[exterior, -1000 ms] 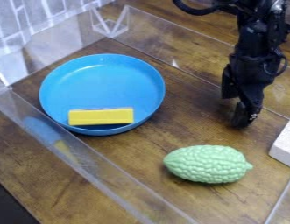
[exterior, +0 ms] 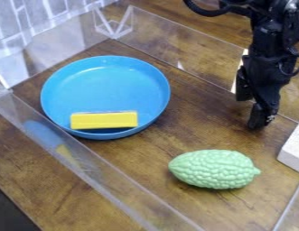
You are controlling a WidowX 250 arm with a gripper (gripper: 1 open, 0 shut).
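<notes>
The black gripper (exterior: pixel 256 101) points down at the right of the wooden tray floor, low over the wood right of the blue plate (exterior: pixel 106 83). Whether its fingers are open or shut is hard to tell against the dark background. On the plate's near part lies a yellow block (exterior: pixel 103 120). A bumpy green gourd-like object (exterior: pixel 214 169) lies near the front, below the gripper.
A white object (exterior: pixel 294 148) sits at the right edge. Clear plastic walls (exterior: pixel 67 171) border the workspace. Bare wood lies between plate, gourd and gripper, and at the front left.
</notes>
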